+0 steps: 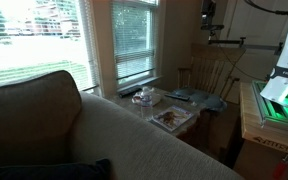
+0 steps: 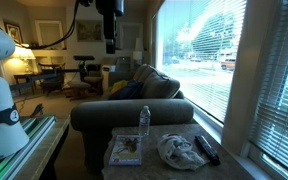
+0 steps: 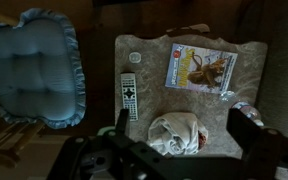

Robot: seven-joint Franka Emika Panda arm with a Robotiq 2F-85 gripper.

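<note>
Seen from above in the wrist view, a small table [image 3: 156, 78] bears a magazine [image 3: 199, 68], a pale remote control [image 3: 129, 97], a crumpled white cloth [image 3: 177, 133] and a clear bottle [image 3: 248, 113]. In exterior view 2 the bottle [image 2: 144, 121] stands upright behind the magazine [image 2: 126, 150], with the cloth [image 2: 181, 152] to their right and the dark remote [image 2: 206, 149] beyond it. High above hangs my gripper, its dark fingers wide apart at the lower wrist view and nothing visible between them. None of these things is touched by it.
Beside the table a grey sofa [image 2: 124, 113] rises higher than the tabletop. A chair with a tufted cushion [image 3: 34, 68] stands on the other side. Windows with blinds [image 1: 134, 40] line the wall. A small round disc [image 3: 135, 57] lies near the remote.
</note>
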